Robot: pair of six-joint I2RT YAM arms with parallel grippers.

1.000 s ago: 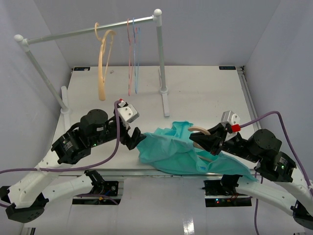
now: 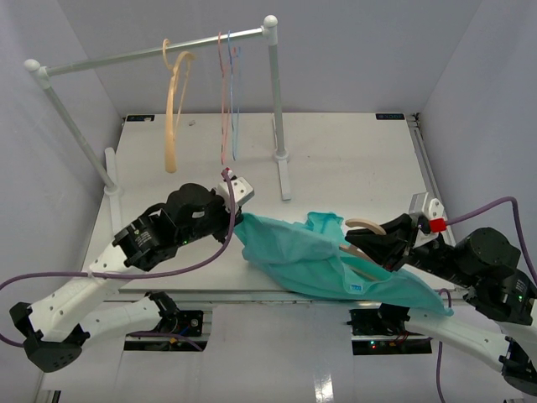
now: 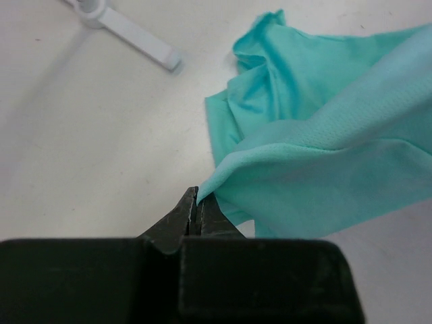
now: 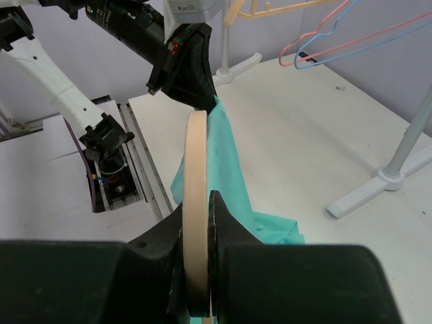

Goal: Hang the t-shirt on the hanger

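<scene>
The turquoise t-shirt (image 2: 294, 252) lies crumpled along the table's front edge, stretched between the arms. My left gripper is shut on a raised fold of it. My right gripper is shut on a wooden hanger (image 4: 196, 169), whose curved end (image 2: 365, 225) shows in the top view, with its lower part among the cloth.
A white rack (image 2: 151, 52) at the back left carries a wooden hanger (image 2: 170, 143) and thin pink and blue hangers (image 2: 223, 143). Its feet (image 2: 284, 180) stand on the table (image 2: 361, 151). The back right of the table is clear.
My right gripper and the hanger have moved rightward, the shirt drawn along with them. My left gripper has moved right and now has the shirt's left end in it.
</scene>
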